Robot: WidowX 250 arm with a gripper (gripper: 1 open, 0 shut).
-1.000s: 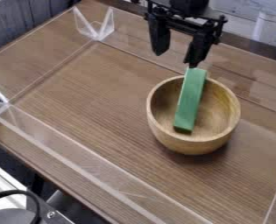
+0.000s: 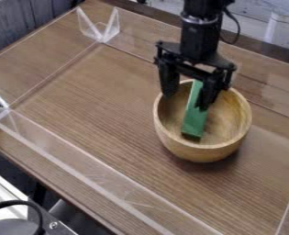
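Note:
A tan round bowl [image 2: 213, 145] sits right of centre on the wooden table, holding a long green object [image 2: 195, 117] that leans inside it. The black gripper [image 2: 188, 92] hangs from above over the bowl, open, its two fingers spread to either side of the green object's upper end. The left finger is at the bowl's left rim; whether either finger touches the object or bowl I cannot tell.
The wooden table [image 2: 79, 110] is clear to the left and in front. Clear plastic pieces are fixed along its edges at top left and left. A black cable shows at bottom left.
The gripper has come down from above the bowl to around the green object's upper end, still open. The bowl looks unmoved.

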